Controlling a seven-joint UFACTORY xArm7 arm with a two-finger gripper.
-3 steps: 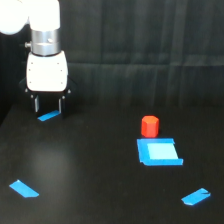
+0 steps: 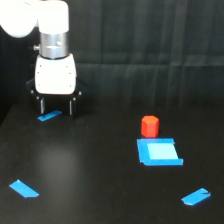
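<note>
Off to the right of centre stands a small red block (image 2: 150,126), upright on the black table. Just in front of it lies a square outlined in blue tape (image 2: 145,154) with a pale middle; the block is behind its far edge. My gripper (image 2: 57,104) hangs at the back left, far from the block. Its dark fingers are spread apart, with nothing visible between them.
Blue tape strips mark the black table: one (image 2: 49,115) below the gripper, one (image 2: 24,188) at front left, one (image 2: 196,197) at front right. A dark curtain (image 2: 140,50) closes off the back. The table's middle is bare.
The arm and gripper have shifted a little to the right. The red block and the tape marks have stayed where they were.
</note>
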